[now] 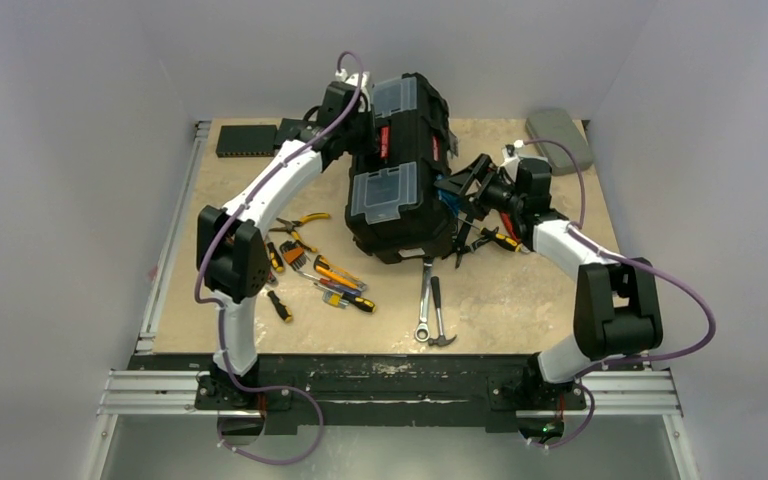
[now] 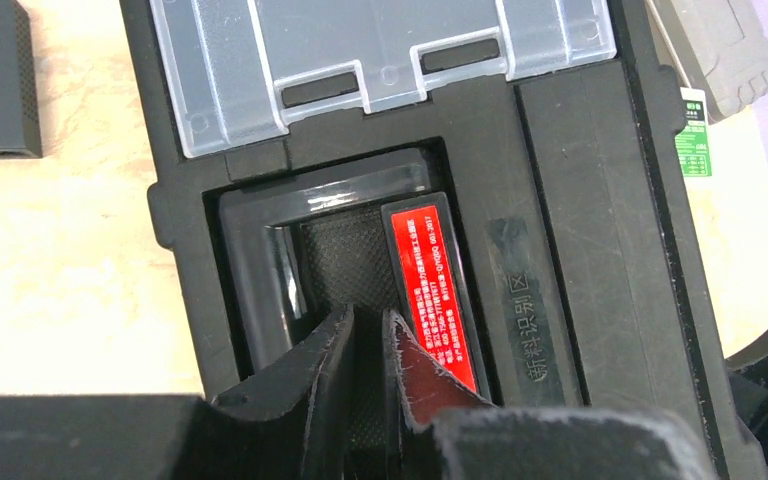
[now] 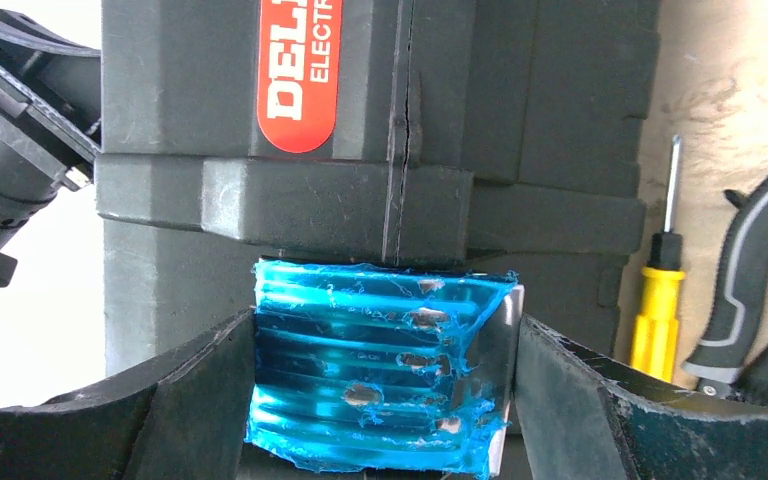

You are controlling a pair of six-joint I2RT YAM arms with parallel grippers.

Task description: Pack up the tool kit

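Note:
The black toolbox [image 1: 399, 230] with clear compartment lids [image 1: 384, 190] stands tilted at centre back. My left gripper is shut on its recessed top handle area, beside a red label [image 2: 425, 285]; exactly which part sits between the fingers is hidden. My right gripper is at the toolbox's right side, its fingers either side of a blue-wrapped latch [image 3: 380, 370] below a red brand label [image 3: 298, 70]; whether they grip it firmly is unclear.
Pliers, screwdrivers and a knife [image 1: 338, 273] lie front left. A wrench [image 1: 423, 308] and hammer [image 1: 438, 305] lie front centre. A grey pouch [image 1: 560, 135] is back right, dark cases [image 1: 245, 141] back left. The front right is clear.

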